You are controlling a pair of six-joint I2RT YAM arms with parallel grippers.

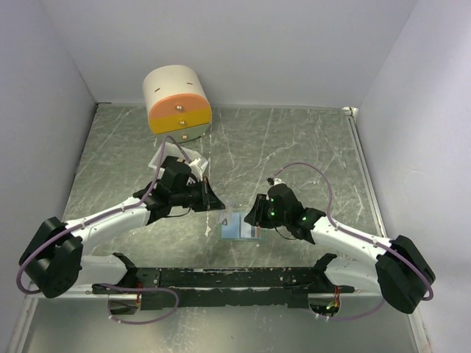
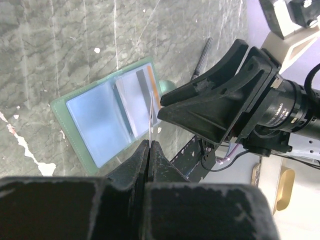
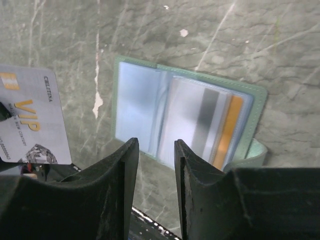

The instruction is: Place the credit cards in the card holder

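The green card holder (image 3: 257,107) lies open on the counter, with a pale blue left pocket (image 3: 137,100) and cards with grey and orange stripes in its right side. My left gripper (image 1: 215,206) is shut on a grey VIP card, held upright to the left of the holder and seen edge-on in the left wrist view. My right gripper (image 1: 257,208) is over the holder's right side; its fingertips (image 3: 131,150) point toward the holder, open with nothing visible between them.
A white open box (image 1: 156,158) sits behind the left arm, and a striped drawer cabinet (image 1: 176,103) stands at the back. The right half of the counter is clear.
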